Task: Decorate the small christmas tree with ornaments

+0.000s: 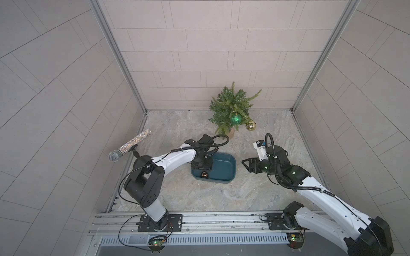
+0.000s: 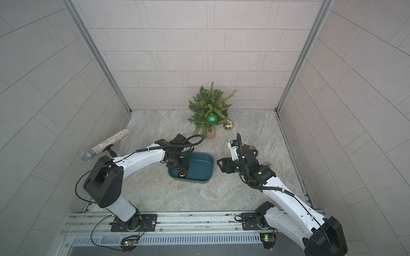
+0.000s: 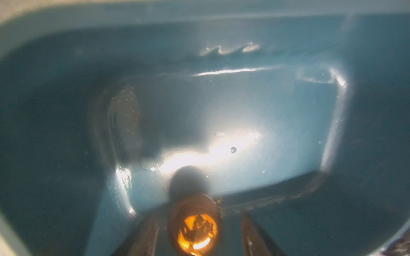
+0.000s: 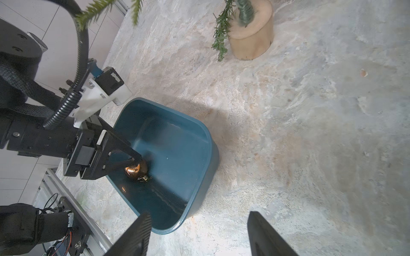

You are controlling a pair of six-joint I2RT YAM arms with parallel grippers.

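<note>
The small tree [image 1: 228, 104] stands at the back, carrying a green bauble [image 1: 236, 119] and a gold bauble [image 1: 250, 125] low on its right. A blue bin [image 1: 224, 164] sits in front of it. Inside lies a shiny copper ornament [image 3: 197, 230]. My left gripper is down in the bin, open around the ornament, one finger on each side; whether they touch it I cannot tell. My right gripper hangs open to the right of the bin, with nothing between its fingers.
A glittery microphone [image 1: 132, 145] is at the left, beside the left arm. Bare marble table surrounds the bin, with free room to its right. A small colourful item [image 2: 268, 164] lies by the right arm. Walls enclose three sides.
</note>
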